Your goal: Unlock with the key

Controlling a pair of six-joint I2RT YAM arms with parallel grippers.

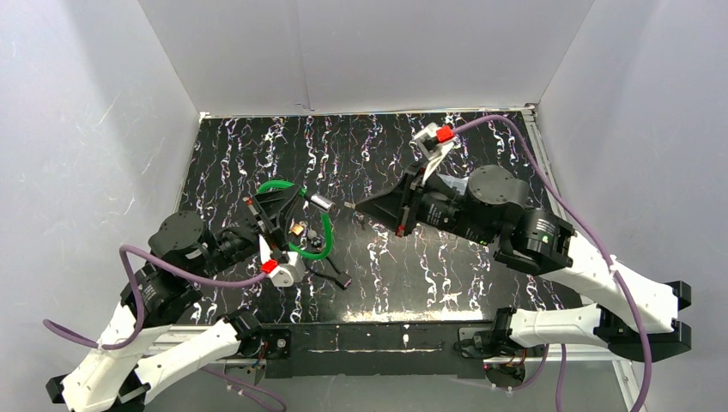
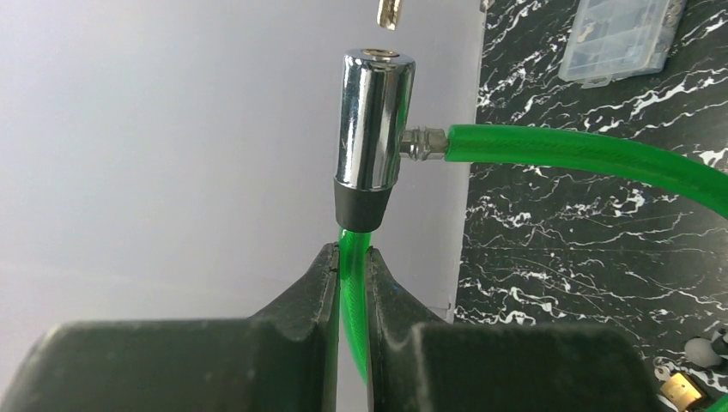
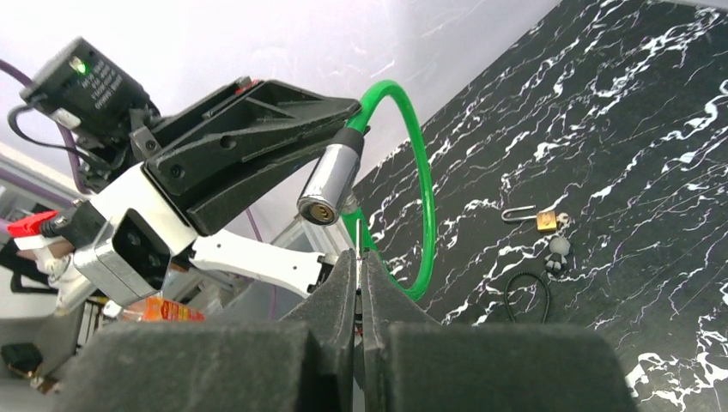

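The lock is a chrome cylinder [image 2: 374, 120] with a black collar on a green hose loop [image 2: 567, 148]. My left gripper is shut on the hose just below that collar, and the keyhole end points away from it. In the top view my right gripper [image 1: 357, 206] faces the lock from the right, shut on a slim metal key [image 1: 349, 205]. The key's tip [image 2: 389, 12] is outside the keyhole, a short gap beyond it and slightly off to one side. From the right wrist, the keyhole face [image 3: 319, 211] sits left of and above the key shaft [image 3: 359, 233].
On the dark marbled table lie a small brass padlock [image 3: 547, 221], a grey knobbed item [image 3: 558, 255] and a black cable [image 3: 525, 283]. A clear plastic box [image 2: 614, 39] also rests there. The table's right half is mostly bare.
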